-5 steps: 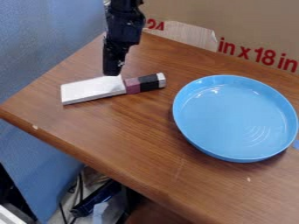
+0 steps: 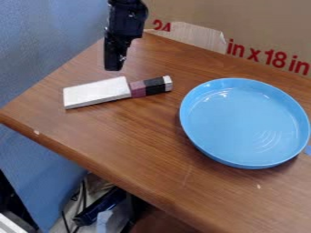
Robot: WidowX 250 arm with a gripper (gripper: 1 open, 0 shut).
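A black gripper (image 2: 115, 62) hangs at the top left of the wooden table, just above and behind a long object with a white blade (image 2: 95, 93) and a dark, pinkish-banded end (image 2: 151, 86), which lies flat on the wood. Whether the gripper's fingers are open or shut is hard to make out. A blue plate (image 2: 243, 122) rests on the right part of the table.
The wooden table (image 2: 134, 146) has free room at its front and middle left. A cardboard box (image 2: 243, 32) stands behind it. Blue fabric and assorted items lie below the left edge.
The gripper has shifted very slightly left and up. The long object and the plate are unmoved.
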